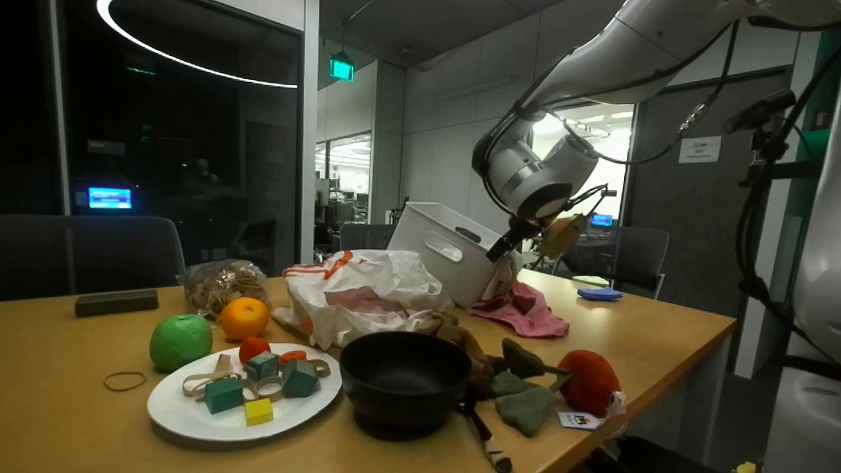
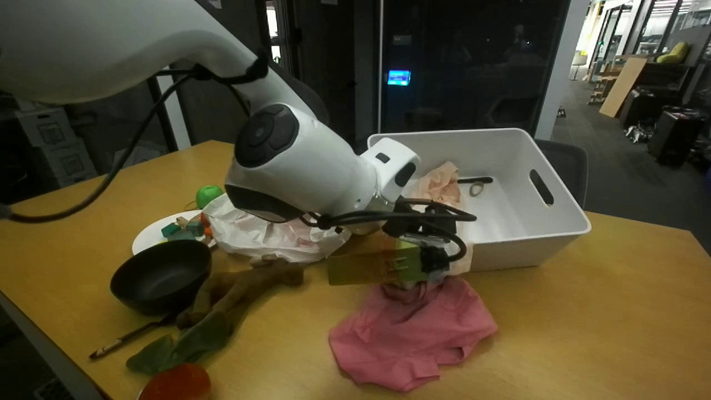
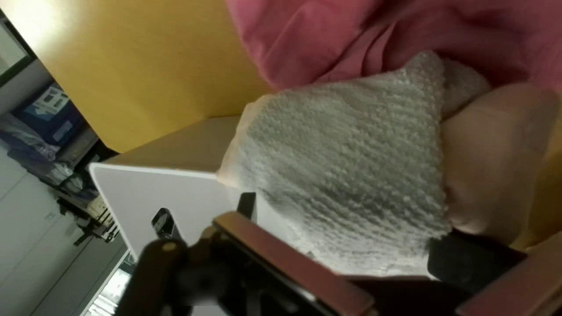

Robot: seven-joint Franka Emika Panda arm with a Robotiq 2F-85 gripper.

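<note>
My gripper is open at the near rim of the white bin (image 2: 526, 200). In the wrist view its pink finger pads (image 3: 295, 258) stand apart. A fluffy pale towel (image 3: 342, 163) and a peach cloth (image 3: 495, 152) hang over the bin's rim just beyond them; whether the fingers touch the cloth, I cannot tell. In exterior view 1 the bin (image 1: 449, 256) leans, its far left side raised. A pink cloth (image 2: 413, 333) lies crumpled on the table beside the bin. Inside it are a peach cloth (image 2: 440, 183) and a small dark object (image 2: 475, 180).
A white plastic bag (image 1: 366, 295), a black bowl (image 1: 406, 378) and a plate (image 1: 169, 406) with blocks crowd the table's other half. A stuffed toy (image 1: 524, 402) lies by the bowl. Bare table shows right of the pink cloth (image 2: 600, 320).
</note>
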